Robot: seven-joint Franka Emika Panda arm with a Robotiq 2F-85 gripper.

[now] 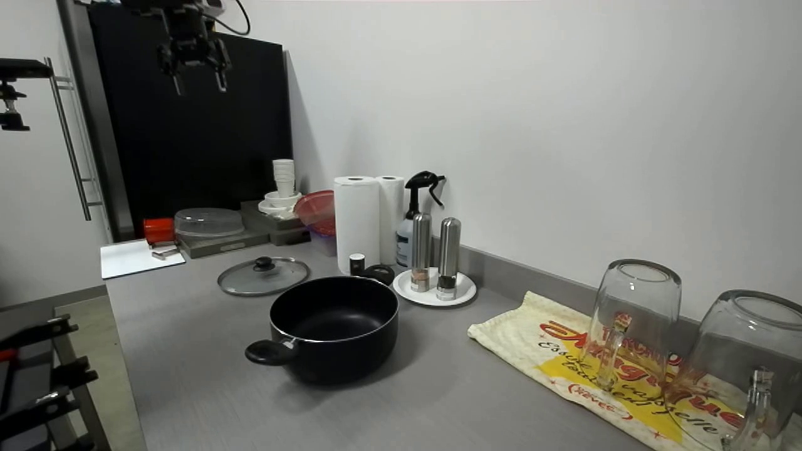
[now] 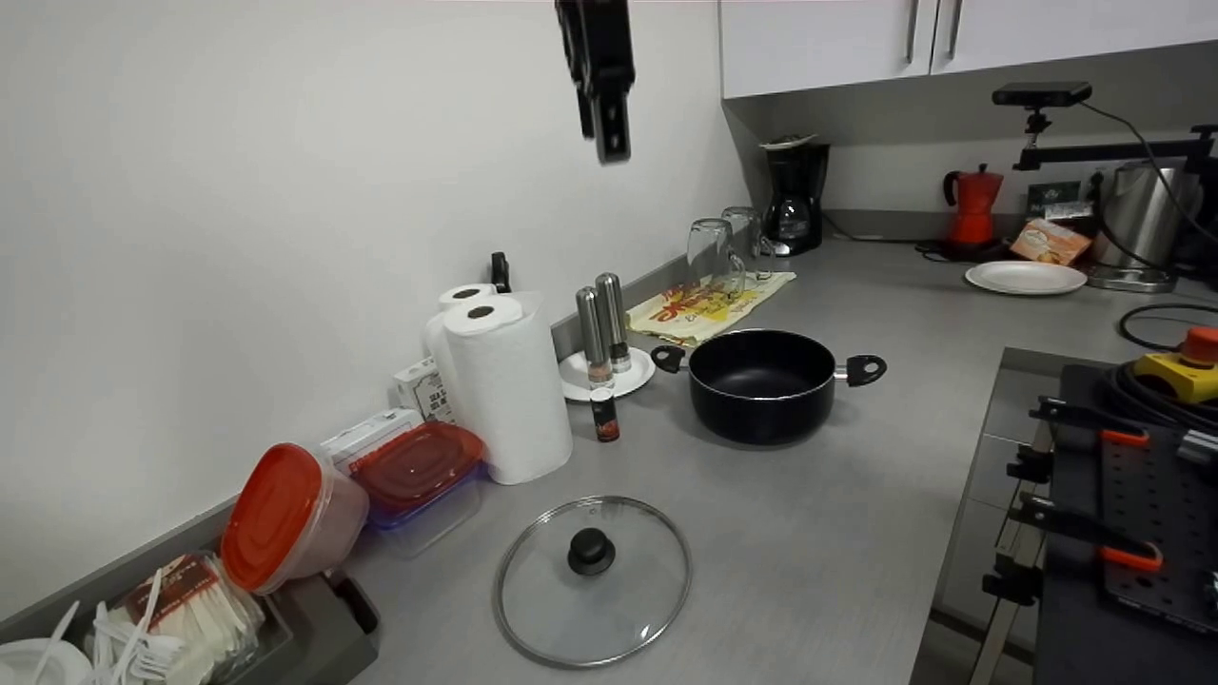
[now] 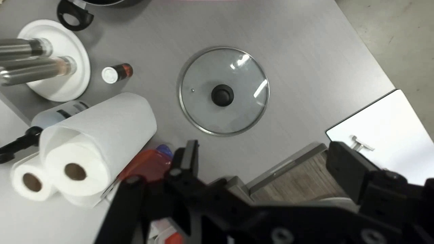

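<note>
High above the counter, my gripper (image 1: pixel 200 84) stands open and empty in exterior view 1. In the wrist view its fingers (image 3: pixel 189 158) are wide apart. A glass lid (image 3: pixel 244 103) with a black knob (image 3: pixel 222 95) lies flat on the counter, well below the gripper. The black pot (image 2: pixel 762 400), with two side handles, is uncovered and stands apart from the lid; only a handle and a bit of its rim show in the wrist view.
Paper towel rolls (image 2: pixel 508 400), a small spice jar (image 2: pixel 604 415) and a white plate (image 1: pixel 433 294) with two grinders line the wall. Upturned glass mugs (image 1: pixel 633 323) rest on a cloth. A white board (image 3: pixel 390 130) lies at the counter's edge. Bare counter surrounds the lid's front side.
</note>
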